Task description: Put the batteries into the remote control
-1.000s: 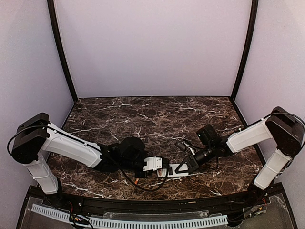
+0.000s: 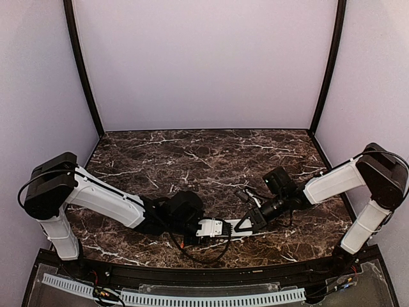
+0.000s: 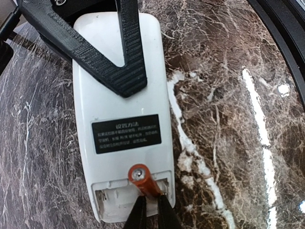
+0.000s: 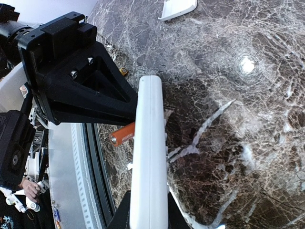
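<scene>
The white remote, back up, is held by my right gripper (image 2: 246, 225), shut on its upper part; in the right wrist view it stands edge-on (image 4: 150, 181). An orange battery (image 3: 145, 181) is tilted over the open compartment at the remote's lower end, its silver tip upward. My left gripper is shut on that battery, its dark fingertips at the compartment's lower edge. In the right wrist view the same battery (image 4: 121, 136) pokes out beside the remote; whether it touches the compartment floor I cannot tell.
A white cover piece (image 4: 177, 7) lies on the marble table at the top of the right wrist view. A small battery-like object (image 4: 123, 71) lies beyond the gripper. The back of the table (image 2: 204, 153) is clear; the front edge is close to both grippers.
My left gripper has shifted slightly toward the right and down over the remote's compartment end. The right gripper and remote look unmoved.
</scene>
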